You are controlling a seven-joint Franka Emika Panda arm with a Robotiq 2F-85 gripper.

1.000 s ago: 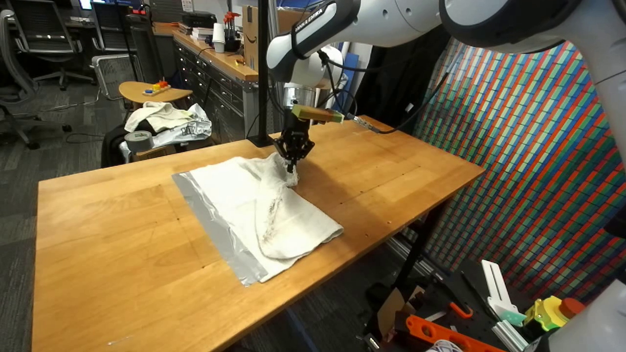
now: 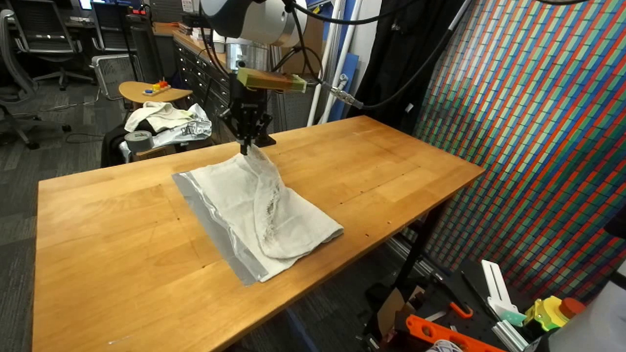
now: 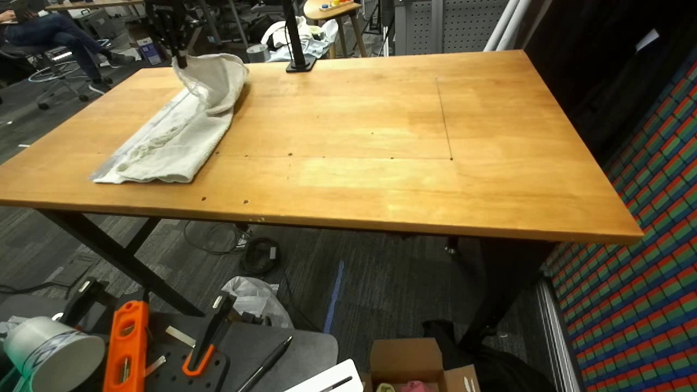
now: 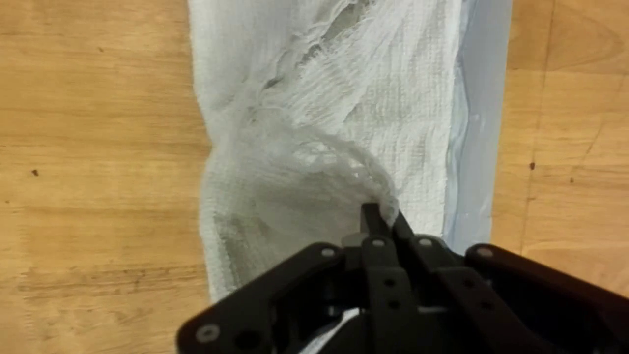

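Observation:
A white cloth (image 2: 234, 187) with frayed, open-weave patches lies on the wooden table, partly folded over itself. Its far corner is lifted off the table, pinched by my gripper (image 2: 245, 149), which is shut on that edge. In the wrist view the fingertips of my gripper close on a thin, lacy fold of the cloth (image 4: 330, 159). A grey strip (image 2: 217, 229) runs along one side of the cloth, flat on the table. From the second exterior view, the raised part of the cloth (image 3: 219, 78) drapes down from the gripper (image 3: 181, 62) in a loose curve.
Most of the wooden table (image 3: 366, 130) is bare. A black post (image 3: 298, 39) rises from its far edge, close to the cloth. Beyond that edge sits a pile of fabric and foil (image 2: 167, 123) with a roll of tape (image 2: 140, 141).
My gripper has moved left and up in exterior view 1, carrying the pinched edge of the cloth, which now stands higher and further over. The near part and grey strip look unmoved.

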